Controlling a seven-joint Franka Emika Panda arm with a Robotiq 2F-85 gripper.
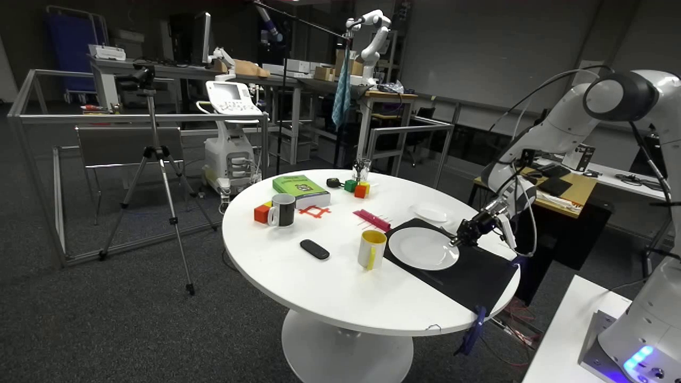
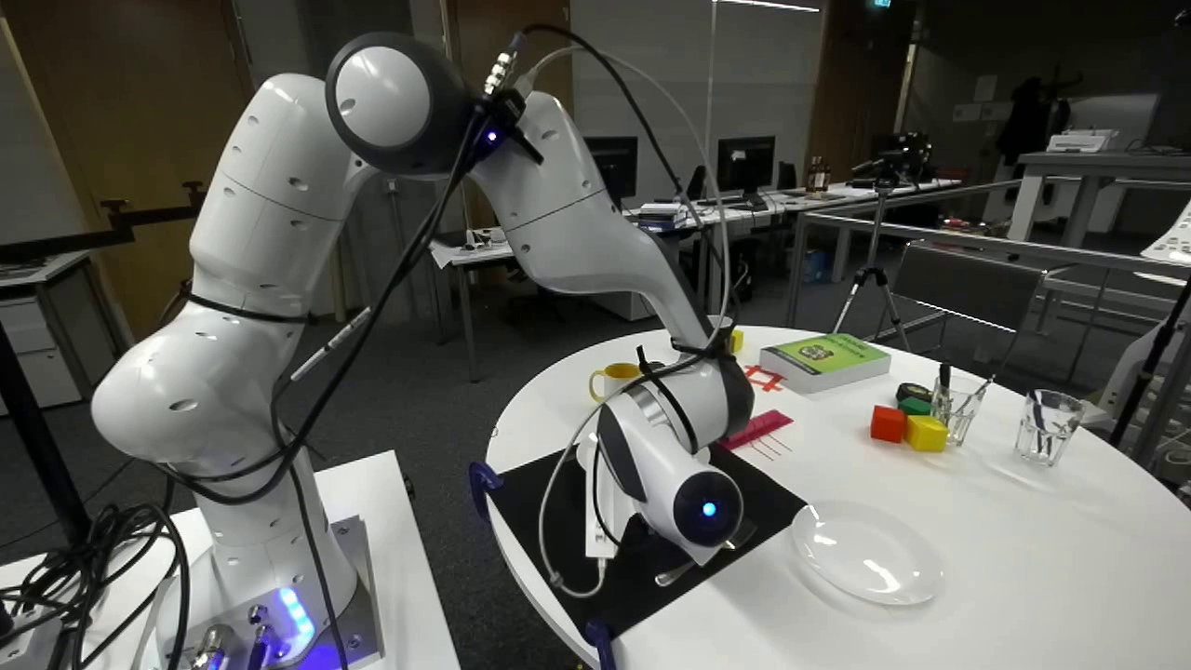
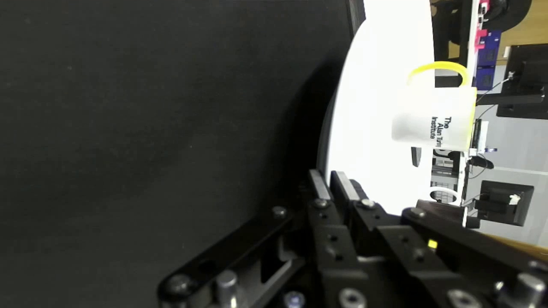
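Note:
In exterior view 1 a white plate (image 1: pixel 421 249) lies on the black mat (image 1: pixel 483 277), near the mat's left edge. My gripper (image 1: pixel 454 242) reaches the plate's right rim from the side. From the wrist view, the gripper is shut on that rim, one finger (image 3: pixel 319 185) on the mat side and the other (image 3: pixel 345 185) over the plate's upper face. The plate (image 3: pixel 352 108) looks nearly edge-on there and blends with the white table. Exterior view 2 has the arm hiding most of the plate and the gripper.
Close to the plate's left stands a white mug (image 1: pixel 371 249) with a yellow inside. A clear dish (image 2: pixel 865 553) sits off the mat's edge. Farther off are a pink comb-like piece (image 1: pixel 373 220), a black remote (image 1: pixel 314 249) and a green book (image 1: pixel 300 185). The table's front left is bare.

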